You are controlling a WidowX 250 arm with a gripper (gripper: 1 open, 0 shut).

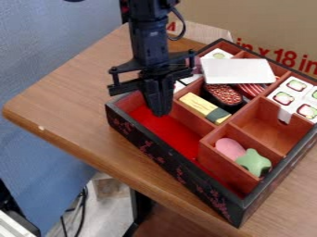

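Note:
My black gripper (158,100) hangs point-down over the left end of a dark, patterned box (198,185), its tip low over the red-floored compartment (173,132). I cannot tell whether the fingers are open or shut, or whether anything is between them. To its right lie a yellow item with a dark green band (203,108), a dark round piece (223,94) and a white card (238,71). A pink piece (229,147) and a green star-shaped piece (254,163) share a lower compartment.
The wooden table (69,111) is clear left of the box. Cardboard (272,42) stands behind. White-lidded pieces (298,102) fill the right compartments. An empty compartment (266,125) sits right of centre.

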